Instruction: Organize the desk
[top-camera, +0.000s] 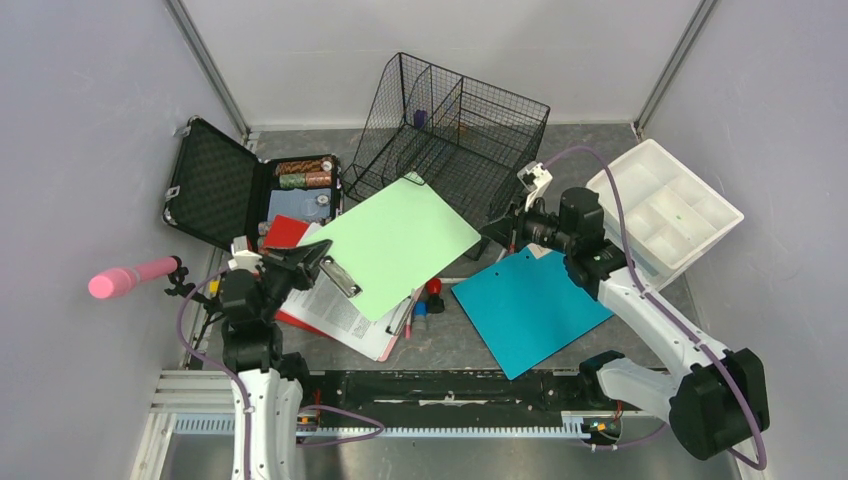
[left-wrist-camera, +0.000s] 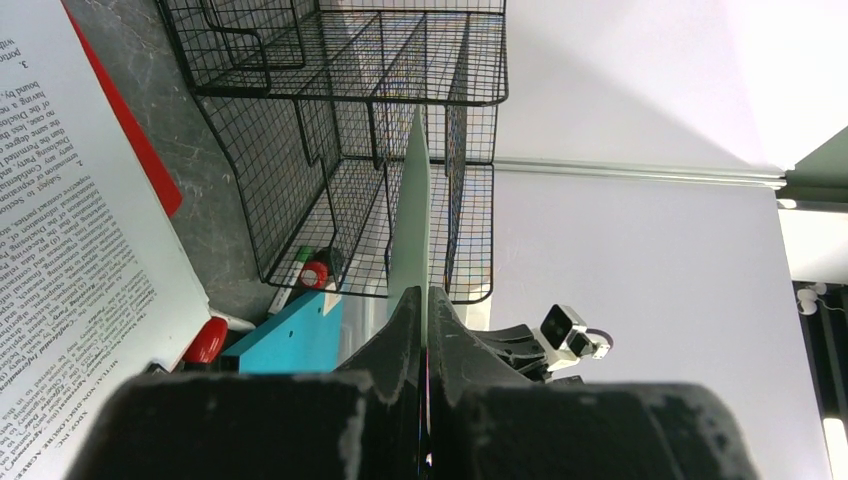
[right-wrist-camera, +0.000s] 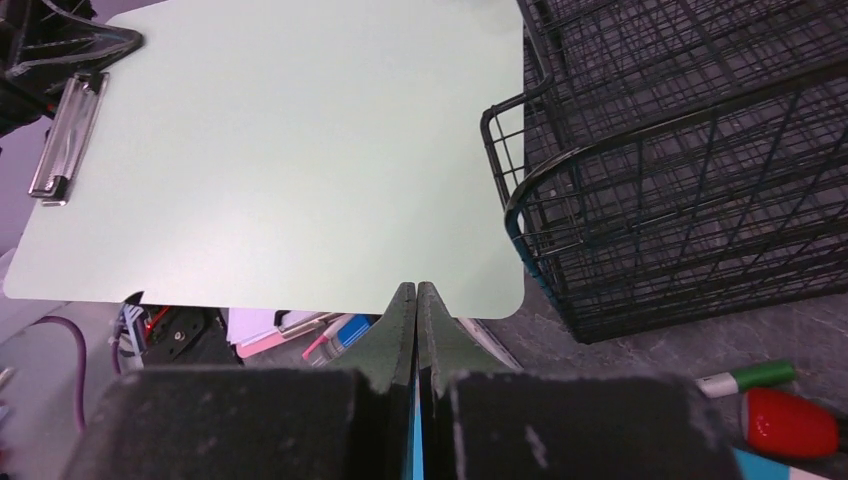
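A pale green clipboard is held up over the papers, its clip towards the left arm. My left gripper is shut on its clip-side edge; in the left wrist view the board appears edge-on. In the right wrist view my right gripper is shut, its tips together with nothing between them. The board's lower edge and the corner of the black wire rack both lie beyond those fingertips. From above, the right gripper is beside the rack's near right corner. The rack stands at the back.
A blue clipboard lies flat at centre right. White printed sheets and a red folder lie under the green board. An open black case stands back left, a white divided tray at the right.
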